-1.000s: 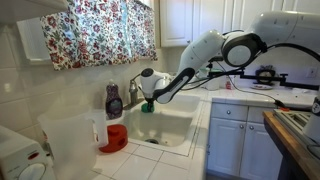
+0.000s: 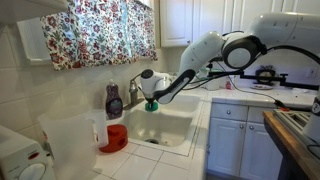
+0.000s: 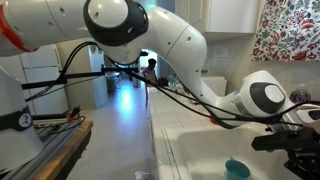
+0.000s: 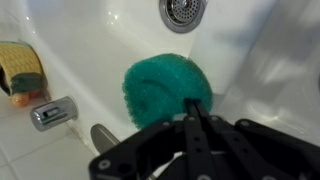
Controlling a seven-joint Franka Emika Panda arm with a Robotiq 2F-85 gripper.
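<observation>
A round green scrubber (image 4: 167, 90) hangs from my gripper's fingertips in the wrist view, above the edge of the white sink's divider. My gripper has its dark fingertips close together, shut, in front of the scrubber's lower right part. No material shows clearly between them, but they hold the scrubber. Exterior view 1 has the gripper (image 2: 149, 100) low over the sink (image 2: 170, 125), just above the green scrubber (image 2: 151, 106). From the other side, a teal cup shows inside the basin.
A metal drain (image 4: 182, 10) is in one basin. Metal tap fittings (image 4: 53, 113) and a yellow and green corn-patterned ceramic holder (image 4: 20, 70) line the sink's back edge. A dark bottle (image 2: 113, 103), red bowl (image 2: 114, 138) and clear pitcher (image 2: 75, 142) stand on the tiled counter.
</observation>
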